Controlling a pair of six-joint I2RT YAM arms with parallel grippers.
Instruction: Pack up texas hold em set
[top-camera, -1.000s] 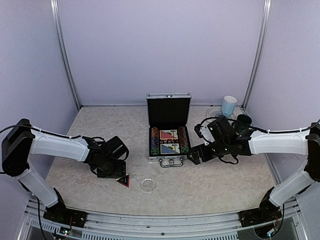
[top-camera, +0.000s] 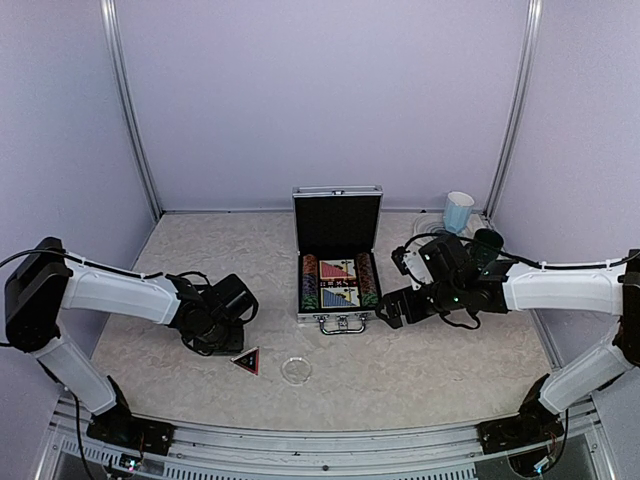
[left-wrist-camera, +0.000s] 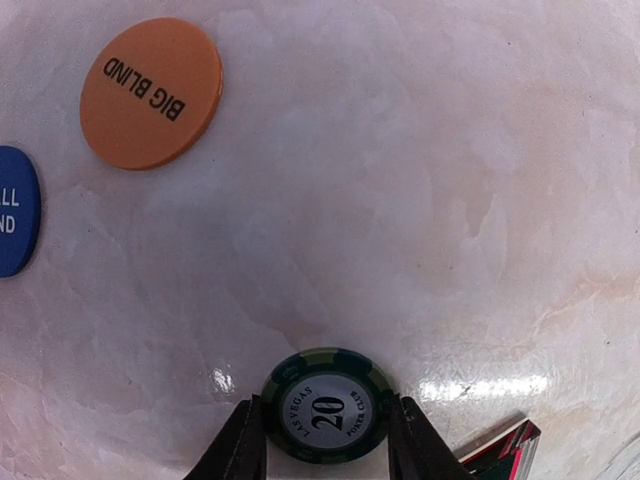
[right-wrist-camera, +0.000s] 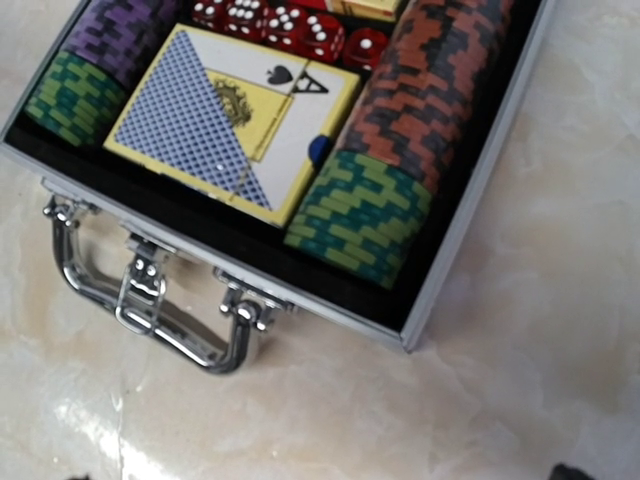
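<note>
The aluminium case (top-camera: 338, 315) stands open at the centre, holding chip rows (right-wrist-camera: 420, 80), a blue-patterned card deck (right-wrist-camera: 170, 110) and red dice (right-wrist-camera: 320, 38). My left gripper is down at the table, shut on a green 20 poker chip (left-wrist-camera: 325, 405). An orange BIG BLIND disc (left-wrist-camera: 150, 92) and a blue blind disc (left-wrist-camera: 15, 210) lie beyond it; a triangular piece (top-camera: 247, 361) lies beside it. My right gripper (top-camera: 390, 310) hovers by the case's right front corner, open, its tips barely visible in the right wrist view.
A clear round disc (top-camera: 296, 370) lies front centre. A light-blue cup (top-camera: 458, 210) and dark cup (top-camera: 488, 240) stand at the back right, behind the right arm. The front right of the table is clear.
My left gripper has shifted very slightly, uncovering a little more of the triangular piece. The right arm and case look unchanged.
</note>
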